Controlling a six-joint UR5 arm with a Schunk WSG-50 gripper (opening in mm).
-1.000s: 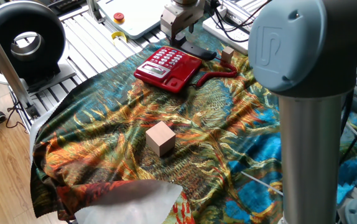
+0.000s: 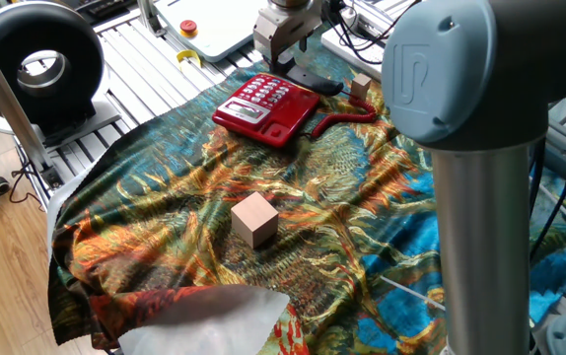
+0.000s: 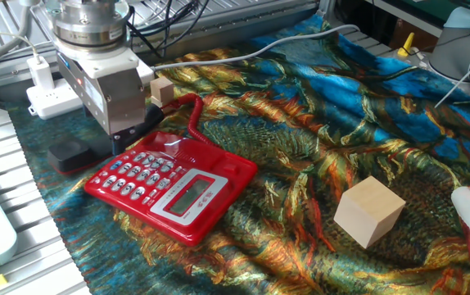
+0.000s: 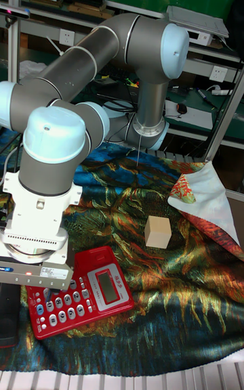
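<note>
A red push-button telephone (image 2: pixel 266 108) lies on the patterned cloth, its keypad and small display facing up. Along its back edge is the black handset (image 3: pixel 72 152), off to the side of the keypad, with a coiled red cord (image 3: pixel 194 120) running from its end. My gripper (image 3: pixel 117 146) points down over the middle of the handset, very close to it or touching. Its fingers are mostly hidden by the gripper body and the handset, so I cannot tell how far apart they stand. In the third view the gripper body (image 4: pixel 43 269) hangs above the handset (image 4: pixel 9 314).
A large wooden cube (image 2: pixel 254 219) sits mid-cloth; a small wooden block (image 3: pixel 162 90) stands by the handset's cord end. One cloth corner (image 4: pixel 206 198) is folded over. A white power strip (image 3: pixel 55 98) lies behind the gripper. Open cloth surrounds the large cube.
My arm's large joint has shifted slightly left in the first exterior view, and the wrist a little left with it. The telephone, handset and blocks look unmoved.
</note>
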